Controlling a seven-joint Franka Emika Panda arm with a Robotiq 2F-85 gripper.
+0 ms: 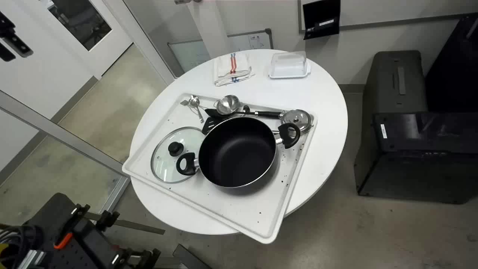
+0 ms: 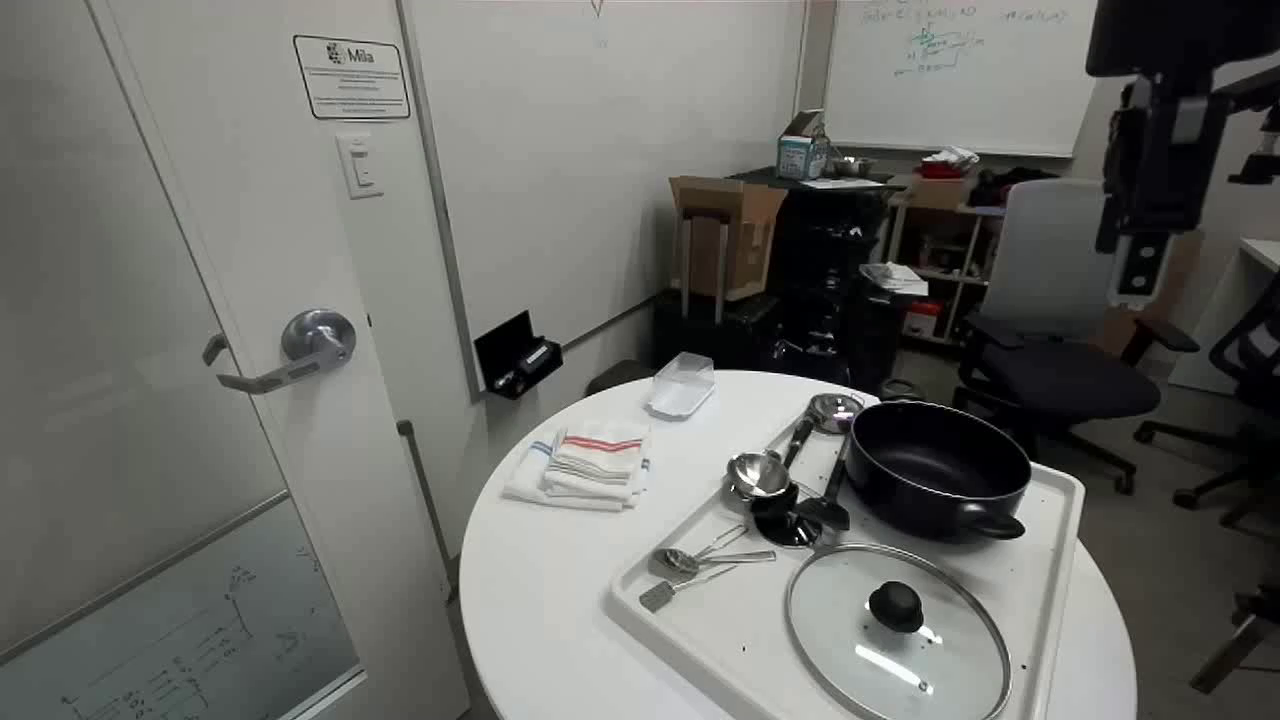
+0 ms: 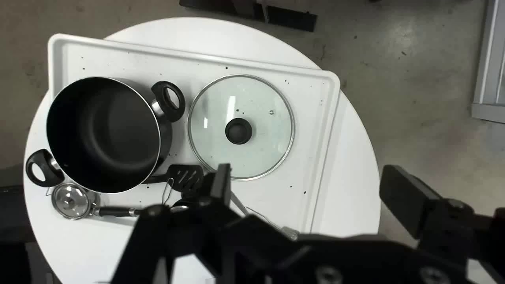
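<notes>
My gripper stands open high above the table, its two black fingers wide apart and nothing between them. Beneath it, in the wrist view, a white tray (image 3: 303, 118) holds a black two-handled pot (image 3: 106, 137), uncovered and empty inside. Beside the pot a round glass lid (image 3: 265, 146) with a black knob (image 3: 238, 131) lies flat, knob up. Exterior view 2 shows the gripper (image 2: 1134, 270) in the air at the upper right, well clear of the pot (image 2: 942, 468). Only part of it appears at the upper left of exterior view 1.
Along one tray edge lie a black slotted spatula (image 1: 213, 124), a metal bowl-shaped ladle (image 1: 228, 104), a small lidded pan (image 1: 295, 118) and small metal utensils (image 1: 195, 103). Folded towels (image 1: 233, 68) and a clear-topped dish (image 1: 289, 65) rest on the round white table (image 1: 329, 103).
</notes>
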